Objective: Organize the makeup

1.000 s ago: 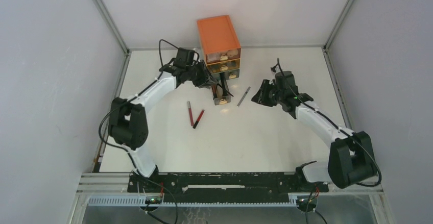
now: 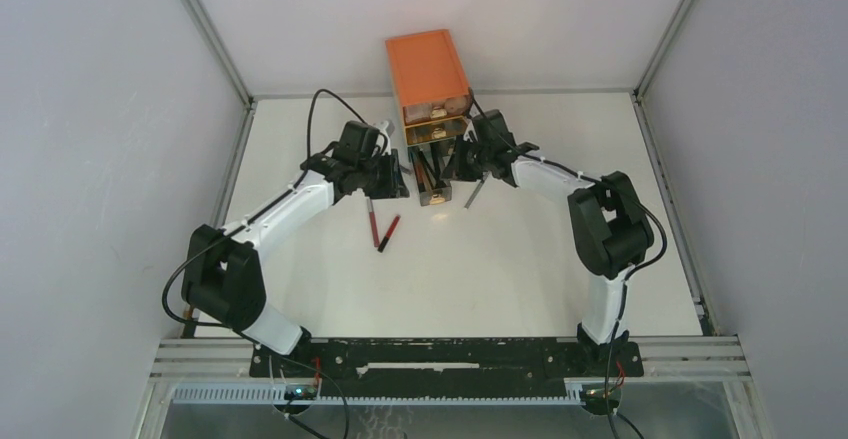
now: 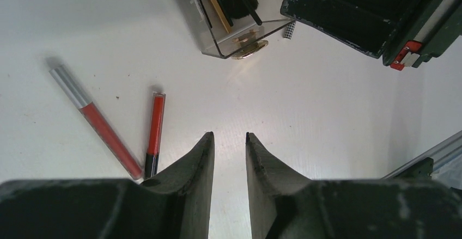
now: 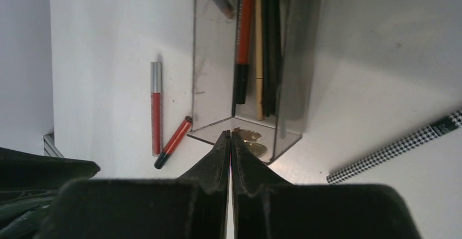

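Note:
An orange-topped drawer organizer (image 2: 425,64) stands at the back, its bottom drawer (image 2: 436,198) pulled out, holding pencils, tubes and dark brushes. My left gripper (image 2: 398,187) is left of the drawer, part open and empty. My right gripper (image 2: 456,169) is over the drawer's right edge, shut; what is between its fingertips is not visible. On the table lie a red tube with silver end (image 3: 111,139), a red-and-black tube (image 3: 155,124) and a checkered pencil (image 4: 388,152).
White walls border the table at left, back and right. The front of the white table (image 2: 450,289) is clear.
My right gripper has moved left and back to the drawer. My left gripper has moved forward and slightly left of its earlier place over the drawer.

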